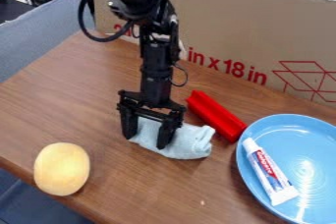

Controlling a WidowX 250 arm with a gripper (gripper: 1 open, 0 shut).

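My black gripper (147,130) is at the middle of the wooden table, its fingers down at a folded light-blue cloth (191,144), one near the cloth's left end and the other on it. Whether they are closed on the cloth I cannot tell. A yellow, rounded object (62,168) lies at the front left. A red cylinder (215,114) lies behind the cloth to the right. A blue plate (308,149) at the right holds a white tube (269,172).
A cardboard box (237,31) stands along the back. The wooden table (53,100) is clear on the left behind the yellow object.
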